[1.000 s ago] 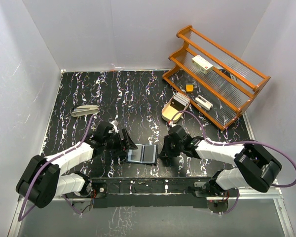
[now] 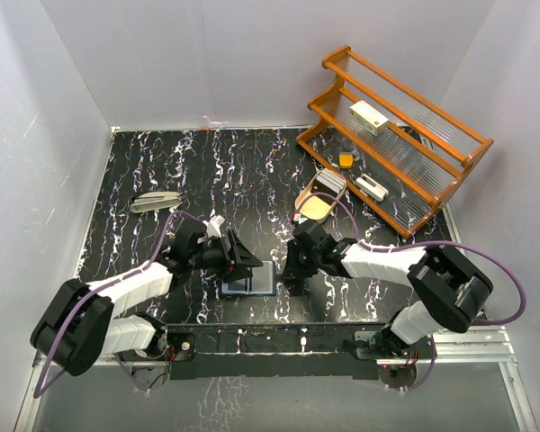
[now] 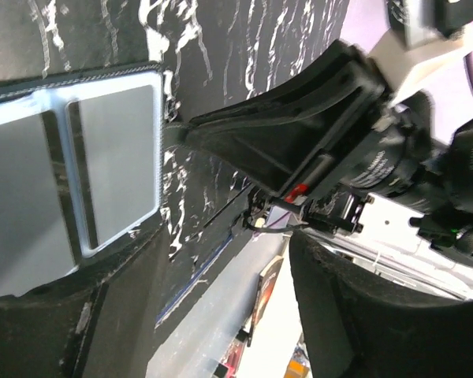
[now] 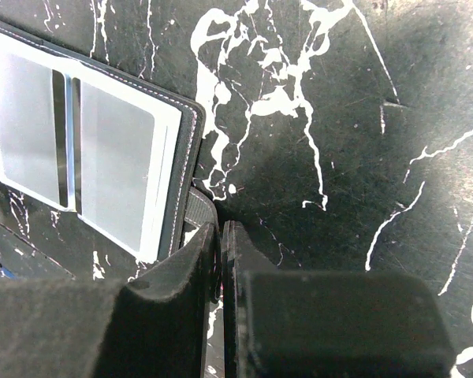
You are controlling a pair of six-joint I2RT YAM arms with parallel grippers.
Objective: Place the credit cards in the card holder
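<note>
The card holder (image 2: 249, 280) lies unfolded near the table's front edge, its clear sleeves framed in white and a dark stitched cover (image 4: 191, 134) beneath. In the right wrist view my right gripper is shut on the dark tab (image 4: 200, 208) at the holder's side. My left gripper is over the holder from the left, fingers spread with nothing visible between them. Several grey, card-like pieces (image 2: 330, 182) stand in a cream tray (image 2: 312, 210) behind the right gripper; I cannot tell for certain that they are the credit cards.
A wooden rack (image 2: 405, 135) stands at the back right, bearing a white box (image 2: 369, 117). A yellow block (image 2: 346, 159) and a white item (image 2: 372, 187) are by it. At the left lies a grey, elongated object (image 2: 155, 202). The table's back middle is free.
The holder has shifted a little left along with my right gripper. Its left part was raised and now lies flatter. My left gripper's fingers have spread wider.
</note>
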